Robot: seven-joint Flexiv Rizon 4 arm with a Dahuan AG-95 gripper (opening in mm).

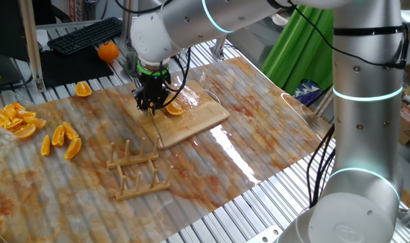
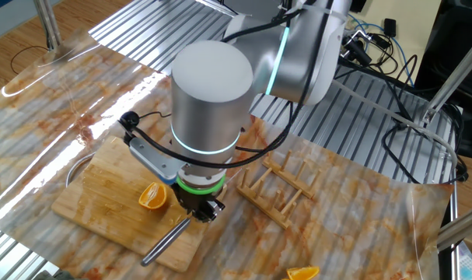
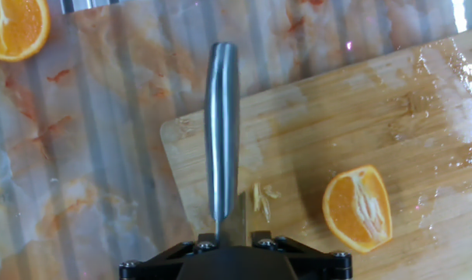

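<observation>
A knife point(image 3: 222, 128) with a metal handle is held in my gripper, which is shut on it near where handle and blade meet. In exterior view 2 the handle point(image 2: 166, 241) sticks out toward the lower left from the gripper point(image 2: 198, 211). Below lies the wooden cutting board point(image 1: 198, 123), with a cut orange piece point(image 3: 358, 208) resting on it beside the knife. From exterior view 1 the gripper point(image 1: 148, 106) hangs over the board's left part, and the blade shows only as a thin strip. Whether it touches the board, I cannot tell.
A wooden peg rack point(image 1: 138, 170) stands near the board. Several orange wedges point(image 1: 59, 138) and a pile of orange pieces point(image 1: 15, 121) lie at the left. A whole orange point(image 1: 108, 52) sits at the back near a keyboard point(image 1: 85, 35). The front right of the table is taken up by the robot arm.
</observation>
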